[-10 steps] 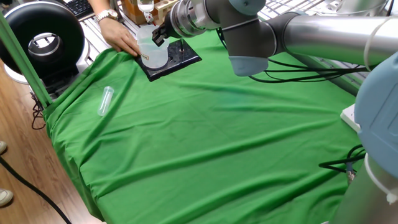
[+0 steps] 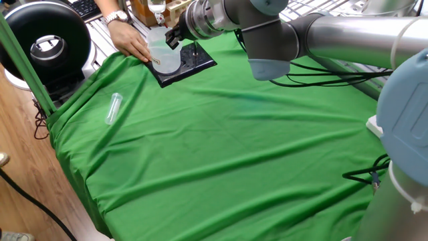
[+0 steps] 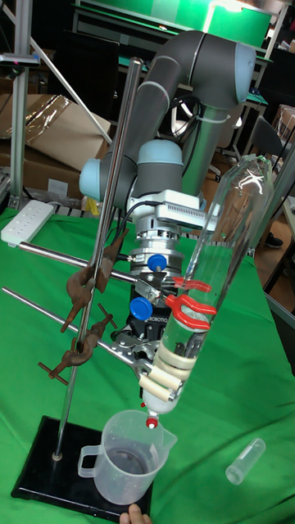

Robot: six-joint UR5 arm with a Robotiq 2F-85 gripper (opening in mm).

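A clear plastic beaker (image 3: 122, 472) with a handle stands on the black stand base (image 3: 39, 472), below the tip of a glass column (image 3: 223, 245). Red and cream clamps hold the column tilted on the metal stand. At its lower end is a white outlet with a red tap (image 3: 152, 422). In exterior view 1 my dark gripper (image 2: 172, 39) hangs close to the beaker's upper rim, near the column outlet. Exterior view 3 has it largely hidden behind the column and clamps. Neither view settles how its fingers stand.
A person's hand (image 2: 128, 41) rests at the beaker's base. An empty clear tube (image 2: 114, 108) lies on the green cloth (image 2: 221, 154), whose middle is otherwise free. A white power strip (image 3: 28, 223) sits by the arm's base.
The arm has shifted only very slightly. Beaker, hand and clear tube look unmoved. On the floor at the lower left, a person's feet have changed position.
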